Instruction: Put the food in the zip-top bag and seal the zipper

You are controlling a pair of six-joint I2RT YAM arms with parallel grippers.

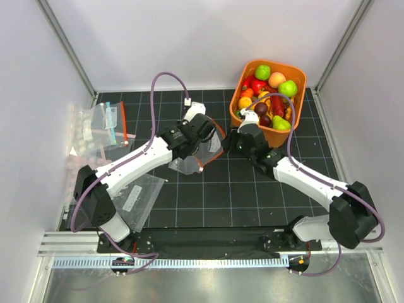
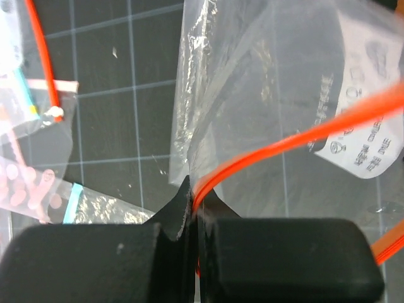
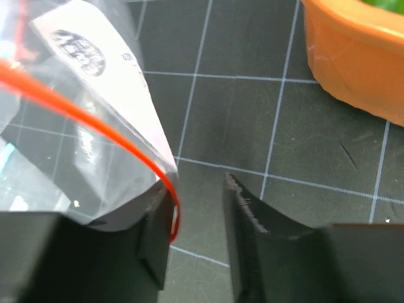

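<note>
The clear zip top bag [image 2: 252,82] has an orange zipper rim and a white printed label [image 2: 363,120]. My left gripper is shut on one side of that rim, and the bag's mouth spreads apart to the right of it. My right gripper stands open; the orange rim [image 3: 120,139] runs against its left finger, with bare mat showing through the gap. Food such as a green apple [image 1: 288,88] and a peach [image 1: 276,79] lies in the orange bin [image 1: 303,79]. The left arm covers part of the bag from above.
Other flat bags [image 1: 142,202] lie on the left of the dark gridded mat [image 1: 189,211]. Close behind the right gripper is the bin's wall. Front middle of the mat is clear.
</note>
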